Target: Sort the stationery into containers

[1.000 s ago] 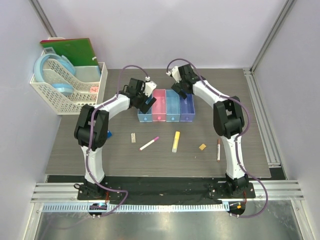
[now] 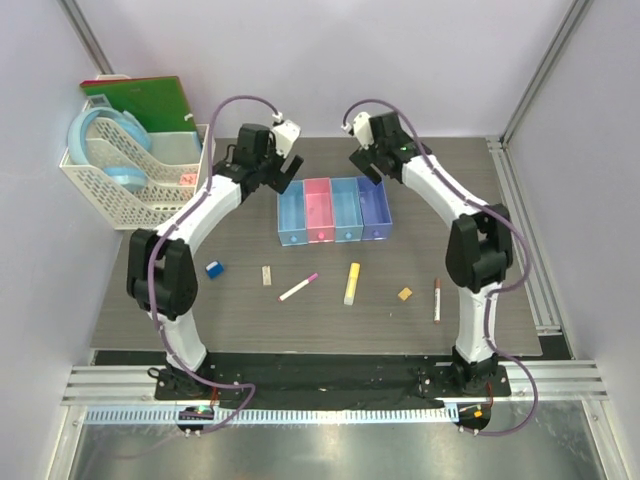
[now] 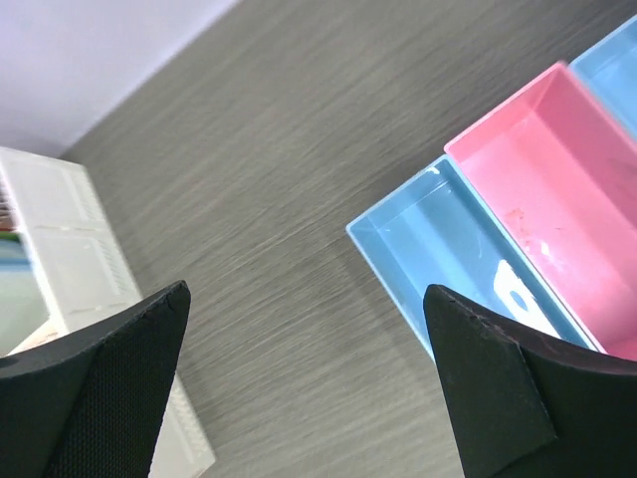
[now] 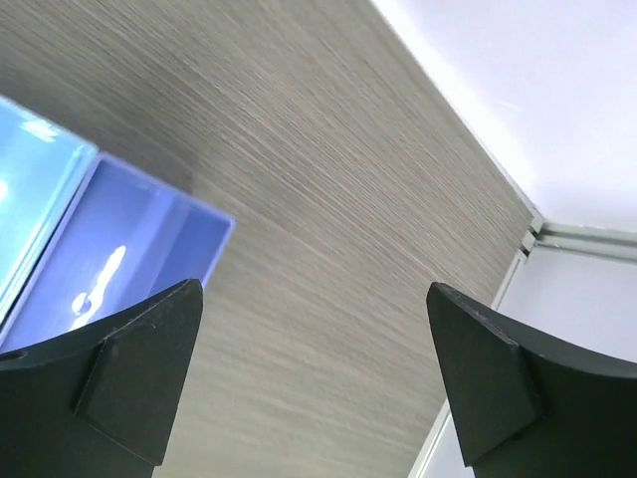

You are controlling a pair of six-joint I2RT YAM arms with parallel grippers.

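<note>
Four-coloured bins stand side by side at the table's back middle: a blue bin, a pink bin, another blue bin and a purple bin. Over the row's left back corner is my left gripper, open and empty. My right gripper, also open and empty, hovers by the back right end. On the table lie a blue block, a whitish block, a pink-capped pen, a yellow stick, a small orange piece and a red-and-white marker.
A white basket at the back left holds blue headphones and a green board. Walls close off both sides. Bare tabletop lies in front of the scattered pieces.
Both grippers have risen and drawn back from the bins, the left one leftward and the right one slightly rightward. Earlier, the bin row shifted slightly rightward. The loose pieces have not moved.
</note>
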